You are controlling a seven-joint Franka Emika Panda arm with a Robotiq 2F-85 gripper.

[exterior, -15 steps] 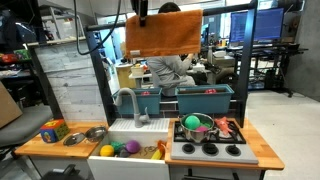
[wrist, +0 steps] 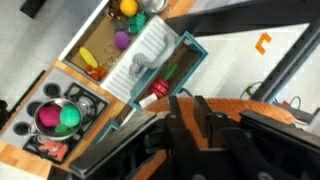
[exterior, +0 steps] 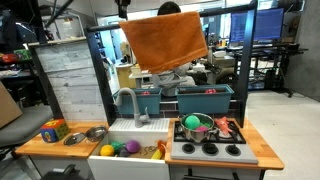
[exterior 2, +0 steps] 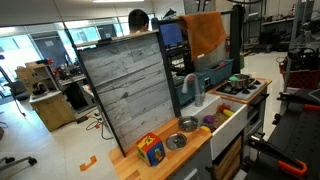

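An orange towel [exterior: 165, 42] hangs high above the sink in exterior view 1, at the height of the black rail [exterior: 225, 10], its lower edge slanting. Exterior view 2 shows the same towel [exterior 2: 205, 33] hanging beside the frame. My gripper reaches over the towel [wrist: 250, 107] in the wrist view, its two dark fingers part open with a visible gap. Whether cloth lies deeper between them is hidden. In exterior view 1 only a dark part of the arm shows near the towel's upper left corner.
Below are a sink [exterior: 125, 133] with toy food in it, a stove [exterior: 212, 150] bearing a pot [exterior: 198, 126], and blue bins [exterior: 204, 100] on the frame. A colourful box [exterior 2: 151, 149] and metal bowls [exterior 2: 188, 124] stand on the counter.
The towel has gone from hanging nearly square to tilted, its lower right corner swung outward. The arm and cable at the upper left have shifted. The counter items look unchanged.
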